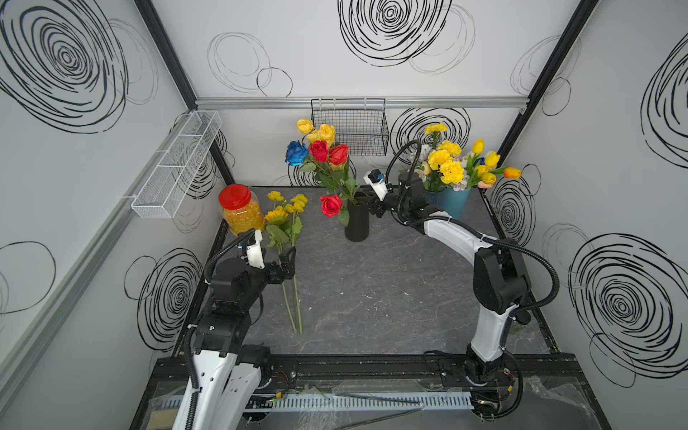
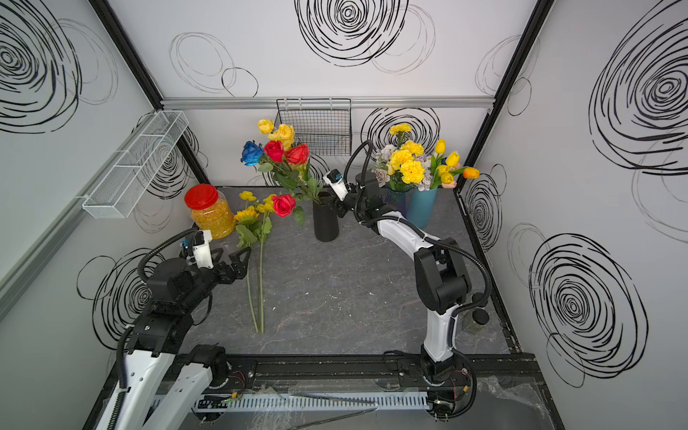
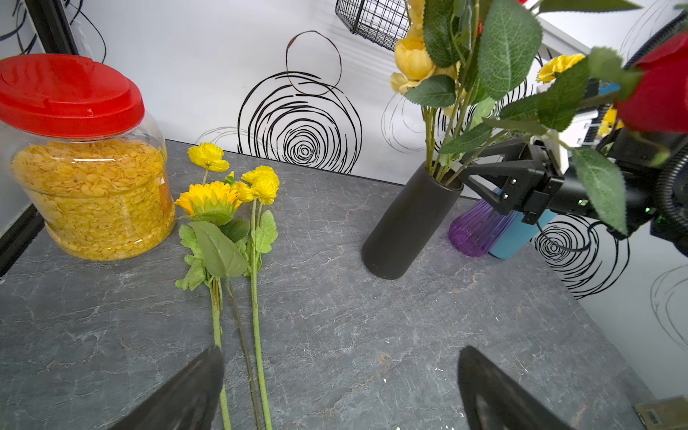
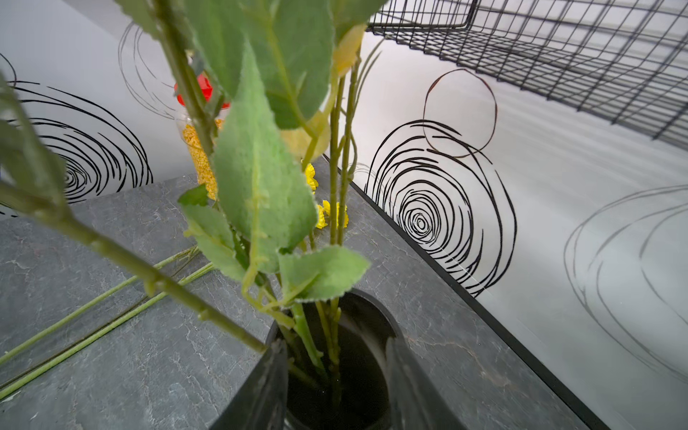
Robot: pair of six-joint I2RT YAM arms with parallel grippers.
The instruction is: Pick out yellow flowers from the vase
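The black vase (image 1: 357, 220) stands upright at the back centre of the table. It holds yellow flowers (image 1: 326, 134), several red roses (image 1: 338, 154) and a blue rose (image 1: 296, 153). My right gripper is shut on the vase just at its mouth, one finger on each side of the rim. Other yellow flowers (image 3: 211, 200) lie loose on the table at the left, with long green stems (image 3: 256, 315). Close to these lying flowers, my left gripper hangs open, nothing between its spread fingers.
A jar with a red lid (image 1: 235, 196) stands at the back left. Purple (image 3: 474, 228) and teal (image 1: 453, 203) vases hold more yellow flowers at the back right, close behind my right arm. A black wire basket (image 1: 349, 127) hangs on the back wall. The table's middle is bare.
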